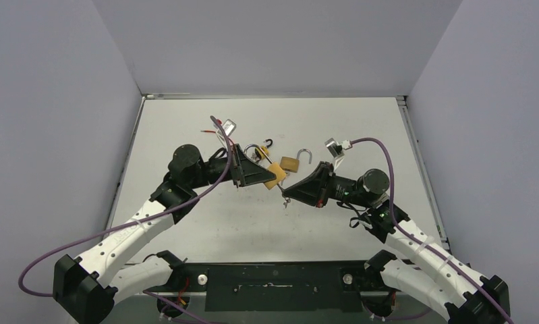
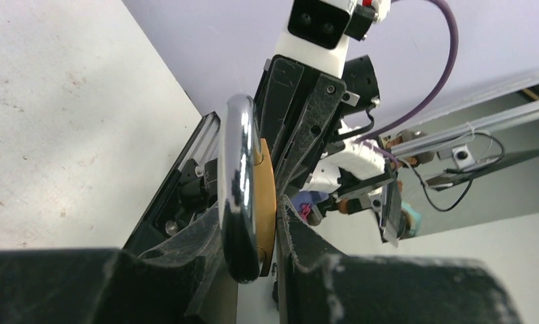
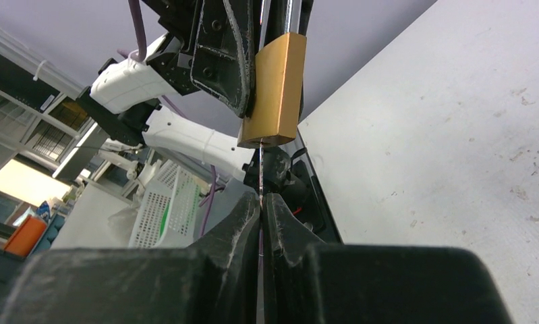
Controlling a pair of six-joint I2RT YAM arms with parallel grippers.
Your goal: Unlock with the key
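Observation:
A brass padlock (image 1: 275, 175) with a steel shackle is held above the table, my left gripper (image 1: 273, 177) shut on its body. In the left wrist view the chrome shackle (image 2: 236, 196) stands toward the camera; I cannot tell whether it is locked. My right gripper is shut on a thin key (image 3: 261, 169), seen edge-on in the right wrist view. The key's blade reaches up to the underside of the padlock body (image 3: 274, 94); how deep it sits in the keyhole cannot be seen. Another small key (image 1: 286, 204) dangles beside the right fingertips.
On the table behind the grippers lie a second brass padlock (image 1: 289, 164) with its shackle open and a small yellow lock with a black hook (image 1: 268, 143). A red-handled item (image 1: 209, 131) is partly hidden by the left arm. The table's front is clear.

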